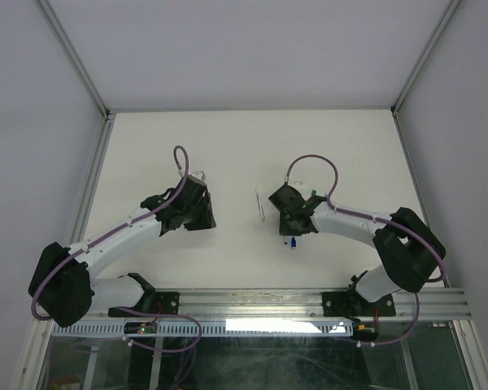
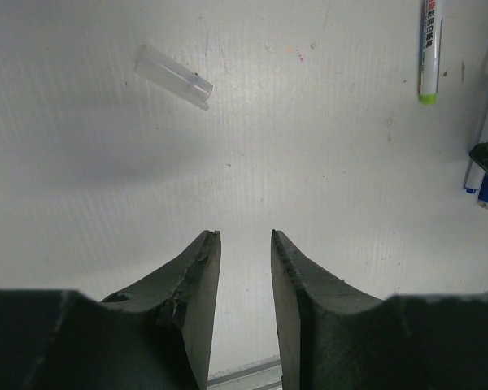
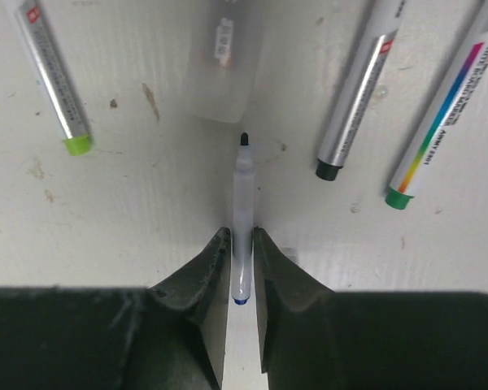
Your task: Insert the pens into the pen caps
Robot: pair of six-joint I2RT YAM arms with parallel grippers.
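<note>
My right gripper is low over a white pen (image 3: 243, 203) with a blue end and dark tip, its fingers on either side of the barrel; whether they grip it is unclear. My left gripper is open over bare table at the left, nothing between its fingers. A clear cap (image 2: 171, 75) lies above it in the left wrist view. A green-tipped marker (image 3: 53, 77) lies left of the white pen, two more markers (image 3: 354, 106) (image 3: 439, 122) to its right.
A translucent object (image 3: 224, 61) lies beyond the pen's tip. The white table (image 1: 228, 138) is clear at the back and front middle. Walls border it.
</note>
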